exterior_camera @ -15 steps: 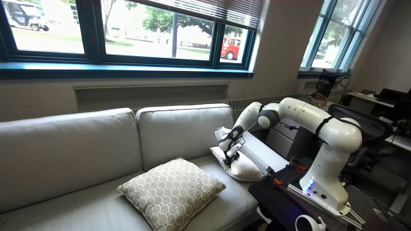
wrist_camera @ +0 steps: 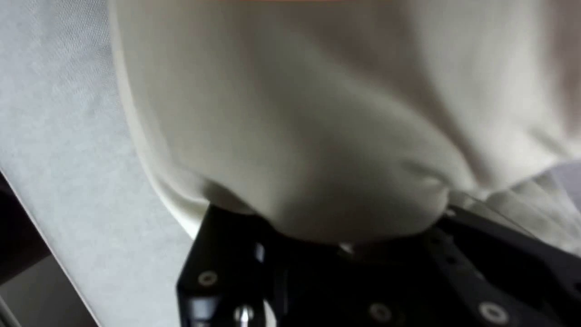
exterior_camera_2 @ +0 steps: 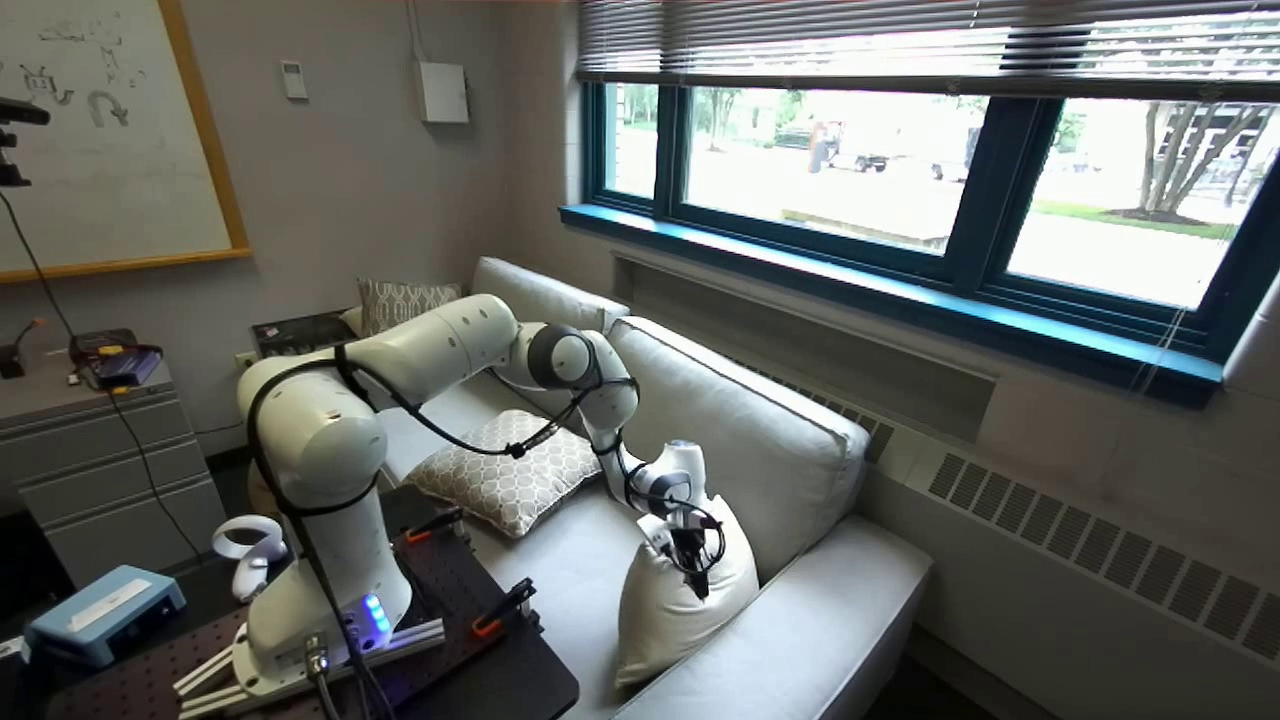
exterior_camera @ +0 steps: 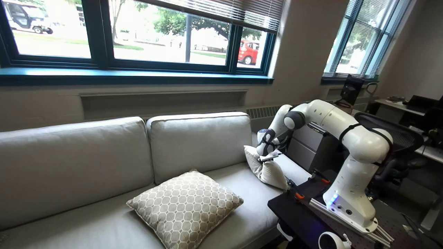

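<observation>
Near the sofa's armrest, a plain cream pillow [exterior_camera_2: 654,618] is tipped up on its edge. My gripper [exterior_camera_2: 697,581] is at the pillow's upper part on the armrest side, shut on its cloth. In the wrist view the pillow [wrist_camera: 305,136] fills most of the picture and bulges over the black fingers [wrist_camera: 215,267]. Folds in its fabric run down towards the fingers, and the fingertips are hidden behind the cloth. A second pillow with a beige lattice pattern [exterior_camera: 189,207] lies flat on the seat, apart from my gripper.
The armrest [exterior_camera_2: 798,624] is close beside the tipped pillow. Behind stands the sofa's back cushion [exterior_camera: 203,143]. Clamps [exterior_camera_2: 504,608] stick up at the edge of the dark base table [exterior_camera: 295,211]. Bare seat [exterior_camera: 236,180] lies between the two pillows.
My gripper has moved right, towards the armrest, and slightly up. The cream pillow has gone with it, turning from lying low to tipped up. The lattice pillow has stayed put.
</observation>
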